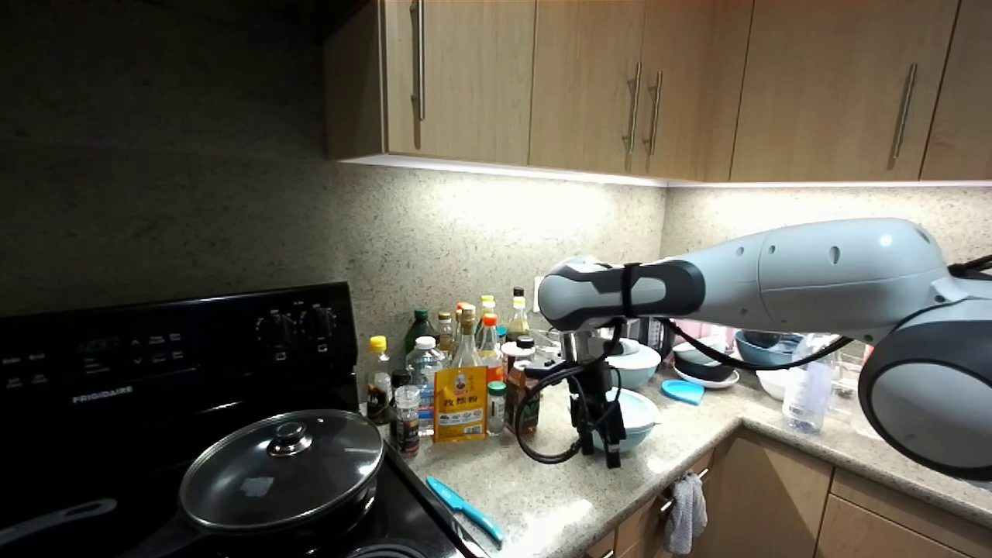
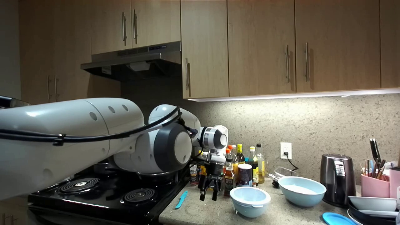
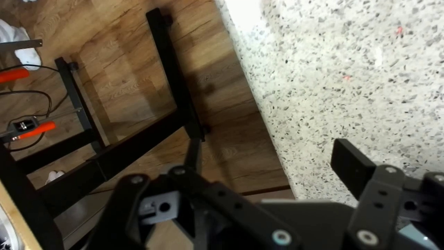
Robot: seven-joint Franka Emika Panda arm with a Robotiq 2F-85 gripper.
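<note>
My gripper (image 2: 208,197) hangs over the counter, pointing down, its two fingers spread with nothing between them. In the wrist view the black fingers (image 3: 353,168) stand wide apart above the counter's edge and the floor. Just right of the gripper in the second exterior view is a light blue bowl (image 2: 250,198), partly behind the gripper in the first exterior view. A turquoise knife (image 1: 466,510) lies on the counter beside the stove, to the left of the gripper.
Several bottles and a yellow spice packet (image 1: 461,404) crowd the wall behind the gripper. A lidded pan (image 1: 284,468) sits on the stove. Another blue bowl (image 2: 302,190) and a kettle (image 2: 337,180) stand farther right. The counter (image 1: 539,502) near the knife is bare.
</note>
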